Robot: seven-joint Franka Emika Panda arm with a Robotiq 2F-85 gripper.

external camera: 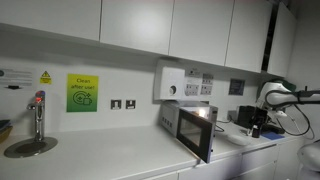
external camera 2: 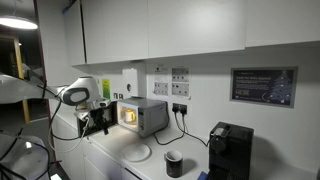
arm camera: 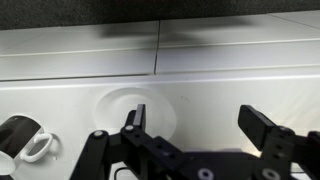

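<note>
My gripper stands open in the wrist view, its two black fingers wide apart with nothing between them. It hangs above the counter's front edge, near a round white plate (arm camera: 118, 108) that lies partly behind the left finger. Farther left, a black-and-white mug (arm camera: 18, 142) is cut by the frame edge. In exterior view 2 the plate (external camera 2: 135, 152) rests before the microwave (external camera 2: 152, 116), and the mug (external camera 2: 174, 163) stands to its right. The microwave door (external camera: 194, 134) hangs open, and its inside is lit. My arm (external camera 2: 77, 94) is at the left there.
A black coffee machine (external camera 2: 230, 150) occupies the right part of the counter. At the other end, a tap (external camera: 39, 118) rises over a round sink (external camera: 30, 147). Wall cupboards (external camera: 135, 22) overhang the worktop. Bare counter (external camera: 110, 150) lies between sink and microwave.
</note>
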